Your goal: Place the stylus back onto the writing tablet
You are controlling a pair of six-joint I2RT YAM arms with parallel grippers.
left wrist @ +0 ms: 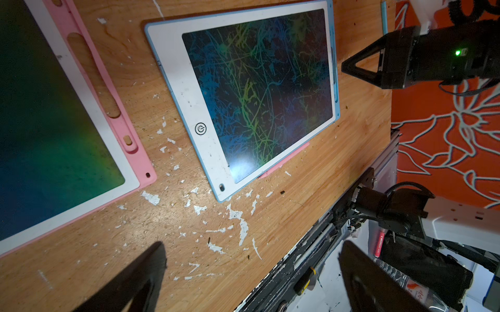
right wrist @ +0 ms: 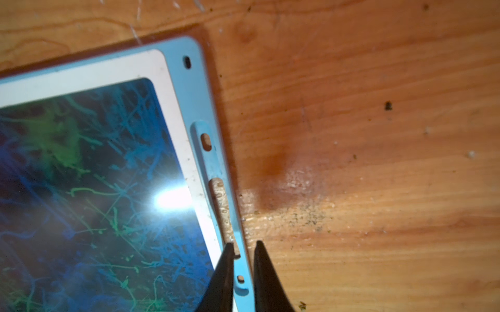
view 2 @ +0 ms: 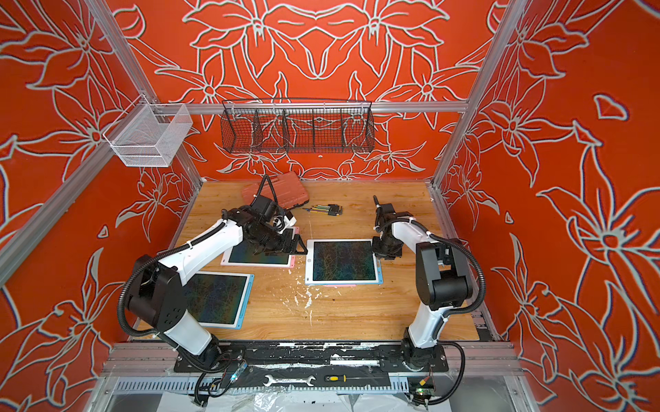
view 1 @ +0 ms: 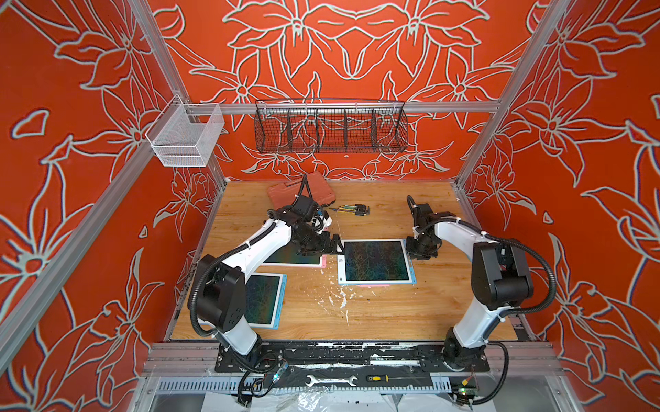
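The blue-and-white tablet (left wrist: 260, 88) lies mid-table; the stylus slot on its right edge (right wrist: 218, 208) is empty. A thin light-blue stylus (left wrist: 384, 18) lies right of it in the left wrist view, partly hidden by the right arm. My right gripper hovers over that slot edge, its fingertips narrowly apart, with nothing seen between them. My left gripper stands open over the table between the middle tablet and the pink tablet (left wrist: 62, 135), nothing between its fingers.
Another blue tablet (view 1: 264, 298) lies front left. At the back are a red case (view 1: 285, 192) and some small tools (view 1: 354, 209). A black wire basket (view 1: 330, 127) hangs on the back wall. The front middle table is clear.
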